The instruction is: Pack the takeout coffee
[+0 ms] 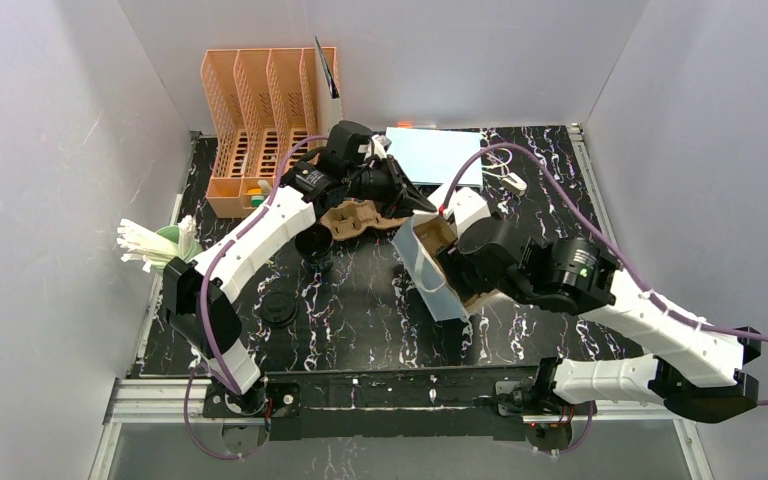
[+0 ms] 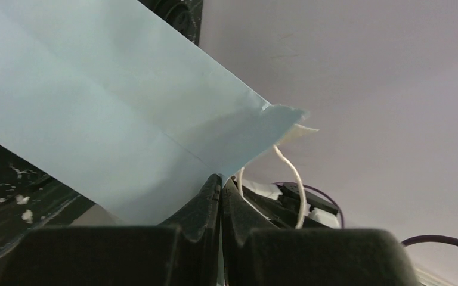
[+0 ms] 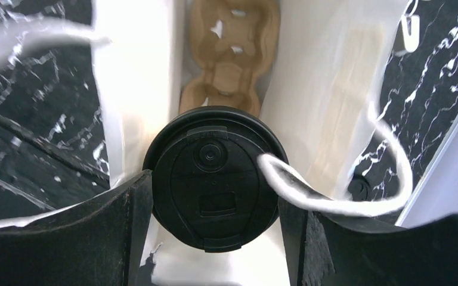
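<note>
A paper bag stands open right of the table's middle, a cardboard carrier inside it. My right gripper is down in the bag, shut on a lidded black cup; white rope handles loop over the view. My left gripper is at the bag's top edge, shut; in the left wrist view the pale blue paper meets its closed fingertips.
A cardboard carrier lies behind a dark cup, with a black lid in front. An orange rack, straws and a pale sheet sit toward the back and left.
</note>
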